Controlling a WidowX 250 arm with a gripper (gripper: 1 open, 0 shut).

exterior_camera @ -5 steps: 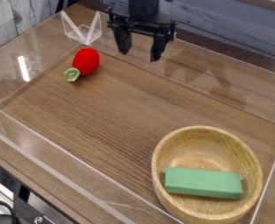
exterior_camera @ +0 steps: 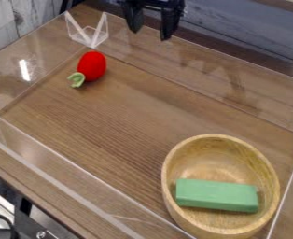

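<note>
My gripper (exterior_camera: pixel 152 26) is at the top centre of the camera view, dark and partly cut off by the frame edge, with its fingers apart and nothing seen between them. Below and left of it a red vegetable with a green end (exterior_camera: pixel 91 67), like a radish or pepper, lies on the wooden surface. A green block (exterior_camera: pixel 216 194) lies inside a pale wooden bowl (exterior_camera: pixel 191 157) at the bottom right.
A clear, angular wire or plastic object (exterior_camera: pixel 88 30) stands at the top left near the edge. The middle and right of the wooden surface (exterior_camera: pixel 149 112) are otherwise clear.
My gripper has moved up in the view, away from the middle, and is now more cut off by the top edge. The objects have not moved.
</note>
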